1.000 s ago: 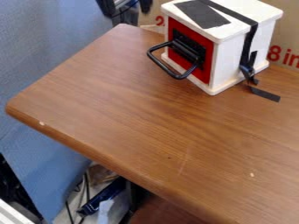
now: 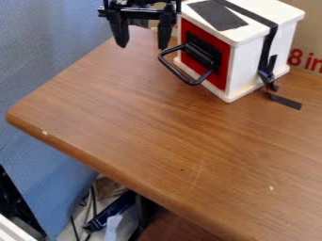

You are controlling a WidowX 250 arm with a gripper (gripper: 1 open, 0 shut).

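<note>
A white box (image 2: 249,73) with black straps, a dark patch on top and a red front panel (image 2: 217,81) sits at the back of the wooden table (image 2: 151,160). A black rectangular handle (image 2: 176,71) sticks out from the red front, low and toward the left. My black gripper (image 2: 142,33) hangs at the top, just left of the box and above the handle, with its two dark fingers apart and nothing seen between them.
A cardboard box (image 2: 304,42) stands behind the white box. The front and left of the tabletop are clear. Past the table's left edge are a blue surface and, low down, bags and cables.
My gripper has come in from the top edge and moved right, toward the white box and its handle. The box and handle look unchanged.
</note>
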